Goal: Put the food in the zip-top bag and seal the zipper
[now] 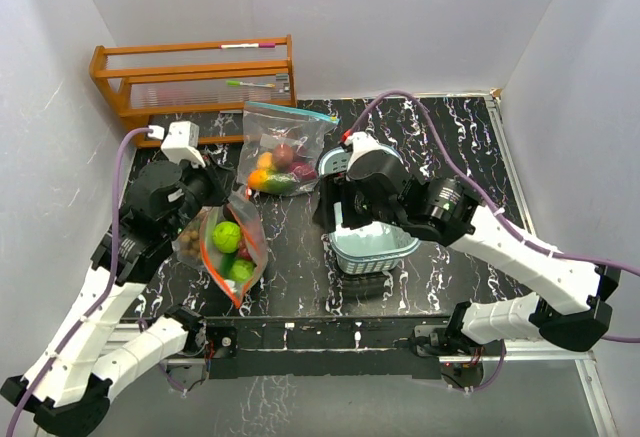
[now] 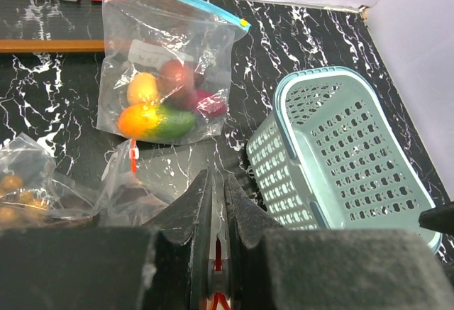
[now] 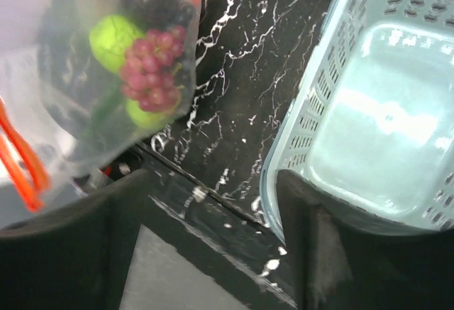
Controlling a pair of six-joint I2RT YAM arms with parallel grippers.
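A clear zip bag with an orange-red zipper (image 1: 250,232) hangs from my left gripper (image 1: 222,182), whose fingers are shut on its rim. Inside that bag are grapes (image 3: 151,69) and lime-green items (image 3: 113,42), with dark food partly blurred behind the plastic. In the left wrist view, a strip of the orange zipper (image 2: 218,253) shows between the fingers. My right gripper stands apart from the bag, over the pale green basket (image 1: 372,252); its fingers are parted with nothing between them. The basket is empty where it shows.
Behind lies a blue-zippered bag (image 2: 170,62) of fruit. Another clear bag with round tan food (image 2: 25,200) sits at the left. A wooden rack (image 1: 195,72) stands at the back left. Bare marble counter (image 1: 460,147) lies right of the basket.
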